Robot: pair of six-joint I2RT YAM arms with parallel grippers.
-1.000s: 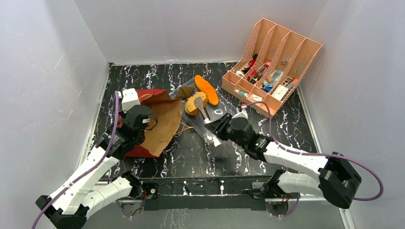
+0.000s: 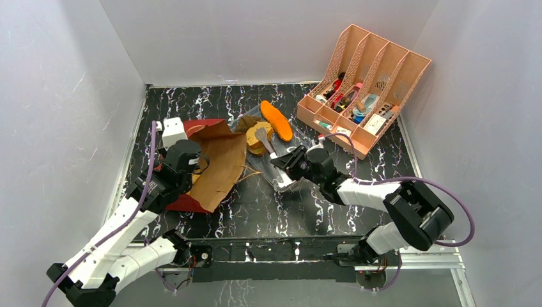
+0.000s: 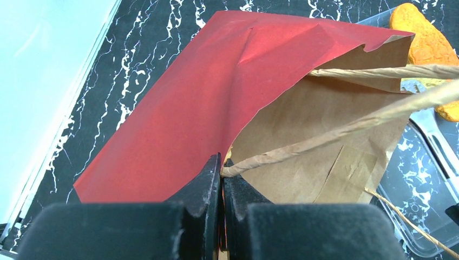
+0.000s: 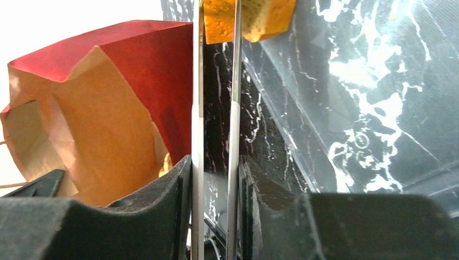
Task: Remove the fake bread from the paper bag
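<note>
The red-and-brown paper bag (image 3: 178, 108) lies on its side, mouth facing the clear tray (image 2: 282, 182). My left gripper is shut on the bag's edge, by a twisted paper handle (image 3: 325, 135). Between the fingers of my right gripper are silver tongs (image 4: 198, 124), and it is shut on them. The tongs' tips reach a yellow cut bread (image 2: 255, 144) over the tray; whether they pinch it, I cannot tell. An orange long bread (image 2: 276, 120) and a brown piece (image 2: 247, 123) lie beside it. A yellow bit (image 4: 165, 164) shows inside the bag.
An orange compartment box (image 2: 364, 83) with several small items stands at the back right. Dark marbled table (image 2: 268, 220) is clear in front of the tray. Grey walls enclose the left, back and right.
My right gripper and the tongs have shifted slightly left, while that arm's elbow has swung left and away from the front. The left arm and the bag are nearly still.
</note>
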